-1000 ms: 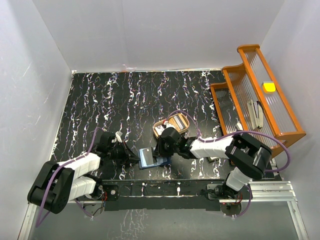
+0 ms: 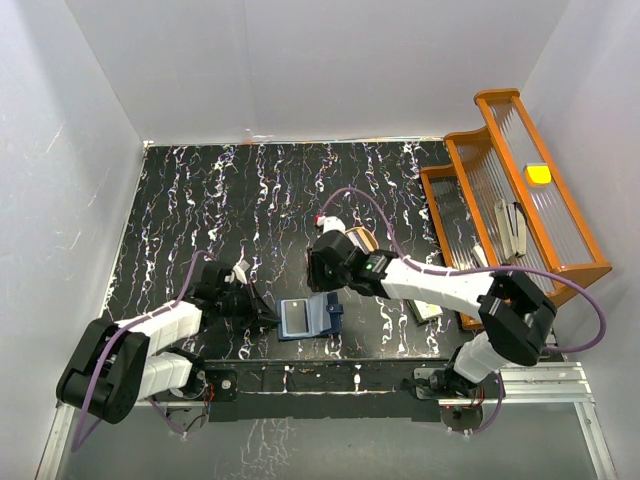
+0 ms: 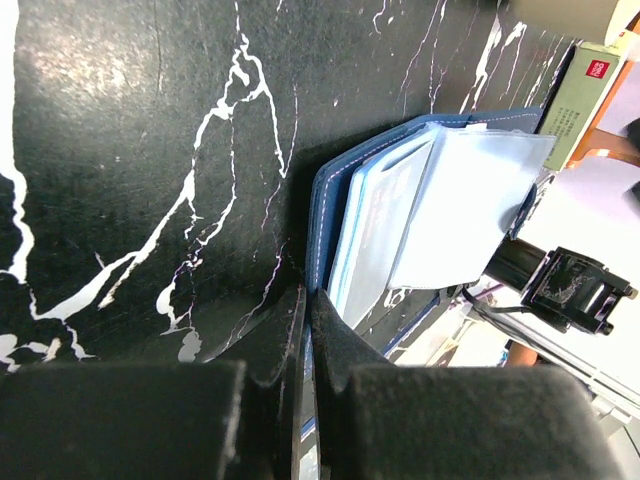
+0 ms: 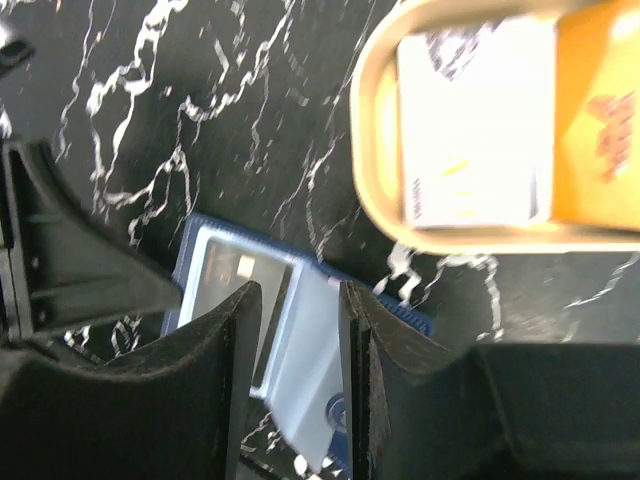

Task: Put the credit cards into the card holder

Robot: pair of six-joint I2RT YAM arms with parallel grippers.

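The blue card holder (image 2: 310, 316) lies open on the black marble table, with clear sleeves, seen also in the left wrist view (image 3: 460, 200). My left gripper is shut at the holder's left edge, nothing clear between its fingers. My right gripper is part open above the holder, with nothing between its fingers. An oval tray (image 4: 375, 160) with cards, including a white card (image 4: 470, 120) and an orange one (image 4: 595, 110), sits just behind the holder, partly hidden by the right arm in the top view.
A wooden shelf unit (image 2: 530, 190) stands at the right. A small pale box (image 2: 425, 312) lies near it. The back and left of the table are clear.
My right gripper has risen from the holder and moved toward the back. The left arm has not visibly moved.
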